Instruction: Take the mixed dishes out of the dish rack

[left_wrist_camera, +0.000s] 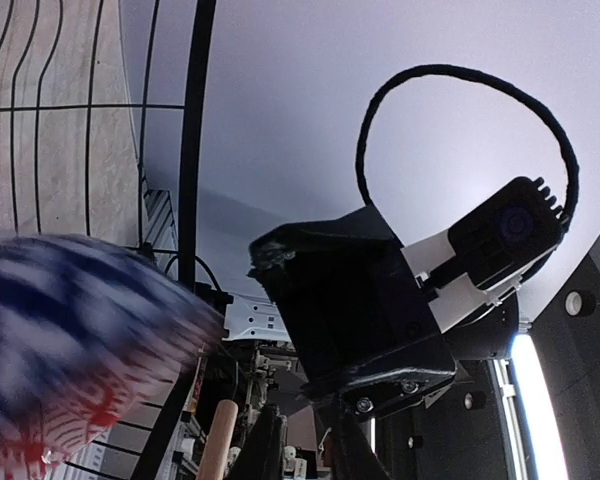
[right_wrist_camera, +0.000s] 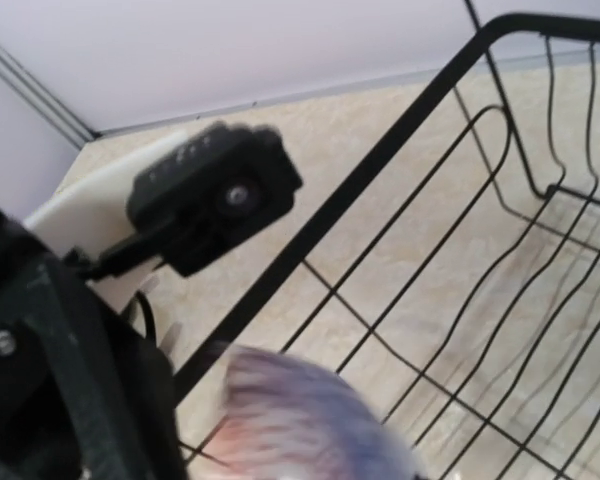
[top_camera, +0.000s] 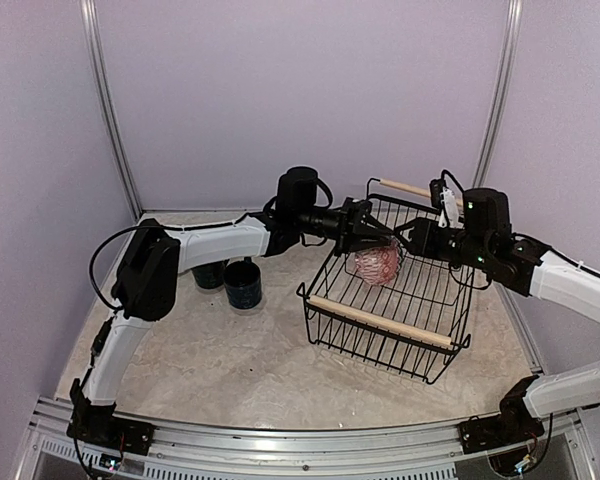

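A patterned bowl (top_camera: 376, 264) is held up inside the wire dish rack (top_camera: 380, 322), between my two grippers, showing red and blue pattern, blurred in both wrist views (left_wrist_camera: 80, 320) (right_wrist_camera: 300, 420). My left gripper (top_camera: 365, 225) is at its upper left with fingers apart; whether they touch the rim is unclear. My right gripper (top_camera: 415, 238) is at its upper right; its grip on the bowl is hidden.
Two dark mugs (top_camera: 244, 285) stand on the counter left of the rack, partly behind the left arm. The front of the counter is clear. Walls enclose the back and sides.
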